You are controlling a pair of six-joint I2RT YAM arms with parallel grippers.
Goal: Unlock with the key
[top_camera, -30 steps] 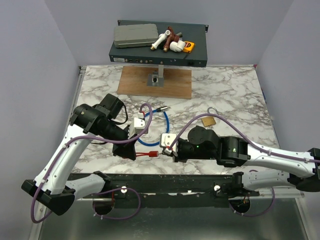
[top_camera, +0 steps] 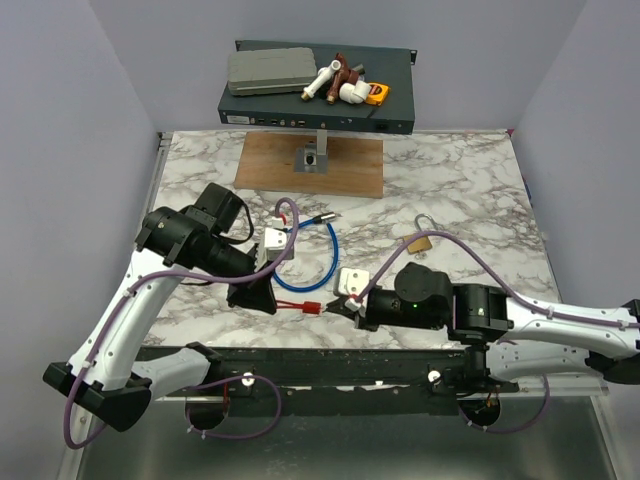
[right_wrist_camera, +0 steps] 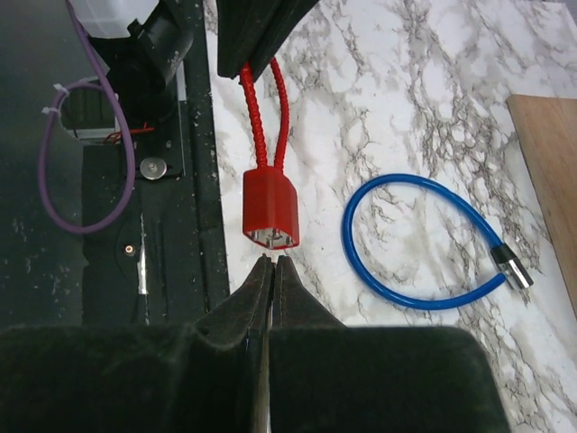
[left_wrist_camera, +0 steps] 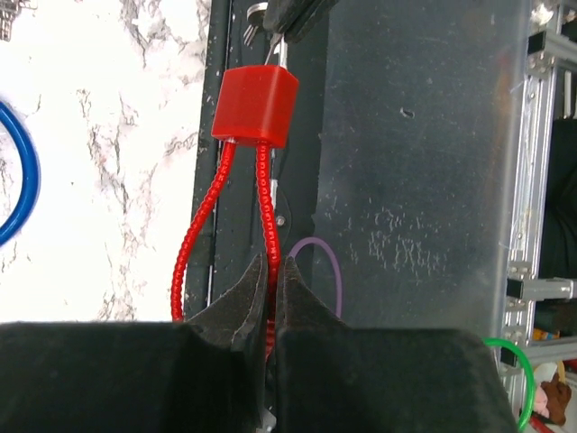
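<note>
A red padlock [left_wrist_camera: 255, 104] with a red cable shackle [left_wrist_camera: 202, 221] hangs out from my left gripper, which is shut on the cable. In the right wrist view the lock body [right_wrist_camera: 270, 207] shows its keyhole end facing my right gripper. That gripper's fingers are together, just short of the lock. From the left wrist view, a thin silver key [left_wrist_camera: 272, 47] sticks out of the right gripper's tip towards the lock, with another round-headed key [left_wrist_camera: 256, 13] beside it. Whether the key tip touches the lock, I cannot tell.
A blue cable lock [top_camera: 333, 262] lies on the marble table behind the grippers. A brass padlock [top_camera: 420, 243] rests to the right. At the back stands a wooden board [top_camera: 262, 165] with a metal latch [top_camera: 311, 158].
My right gripper has drawn back to the right in the last second, widening its distance from the left gripper. The red lock has shifted slightly right and up in the top view.
</note>
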